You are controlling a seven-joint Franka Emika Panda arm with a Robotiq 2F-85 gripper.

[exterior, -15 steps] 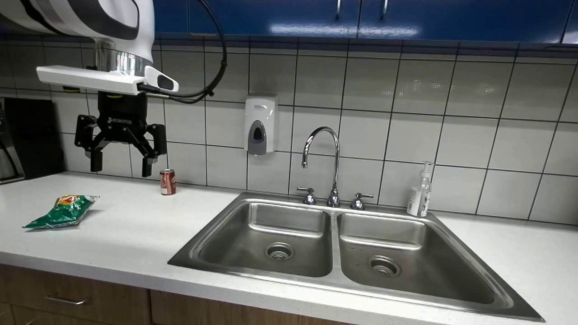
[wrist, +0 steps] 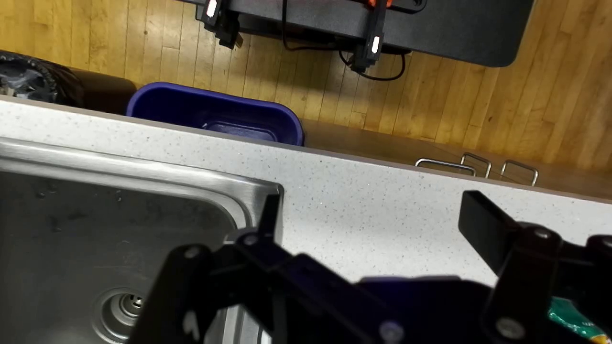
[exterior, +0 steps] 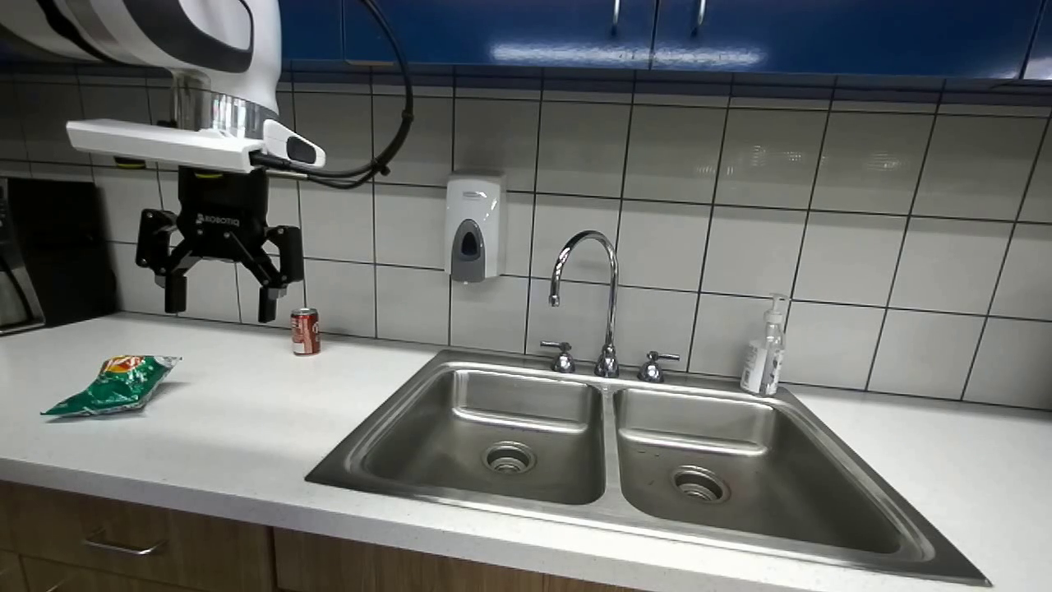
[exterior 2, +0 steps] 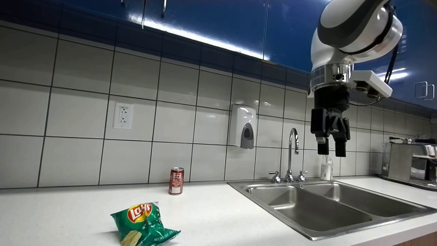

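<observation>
My gripper (exterior: 221, 301) hangs open and empty, well above the white counter. A green Lay's chip bag (exterior: 117, 385) lies on the counter; in exterior view 2 the bag (exterior 2: 144, 223) shows its logo. Close to the tiled wall stands a small red can (exterior: 306, 331), upright, also seen as a red can (exterior 2: 176, 180) in exterior view 2. In the wrist view my gripper's fingers (wrist: 485, 229) are spread over bare counter and the sink's corner. Only a green corner of the bag (wrist: 575, 318) shows there, and no can.
A double steel sink (exterior: 609, 434) with a tall curved faucet (exterior: 608, 296) takes up the counter's middle. Behind it stands a soap bottle (exterior: 765, 347). A soap dispenser (exterior: 476, 227) hangs on the wall. Counter around bag and can is clear.
</observation>
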